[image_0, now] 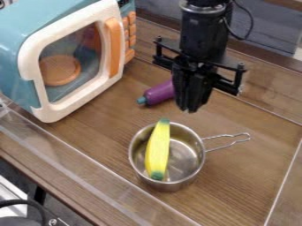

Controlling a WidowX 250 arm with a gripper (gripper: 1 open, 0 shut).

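A yellow banana (pixel 158 150) lies in a steel pan (pixel 184 171) with a wire handle pointing right. Above and behind the pan is my black gripper (pixel 192 99), clear of the banana; whether its fingers are apart is hard to make out. A purple eggplant (pixel 157 94) lies on the wooden counter behind it, partly hidden by the gripper.
A blue and white toy microwave (pixel 48 104) with an orange handle stands at the left. The counter (pixel 248 168) is clear to the right of the pan; its front edge runs along the lower left.
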